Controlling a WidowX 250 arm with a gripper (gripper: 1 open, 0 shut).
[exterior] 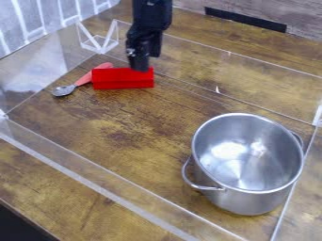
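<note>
My black gripper (138, 58) hangs from the top of the view, just over the red rectangular block (122, 80), its fingers open. Whether they touch the block is unclear. A spoon (64, 89) with a reddish handle lies to the left of the block, partly behind it. A large steel pot (244, 161) with side handles stands at the lower right.
Clear plastic walls enclose the wooden table (138, 141) on several sides. The middle of the table and the area at the back right are bare. A wall with a white brick pattern is at the top left.
</note>
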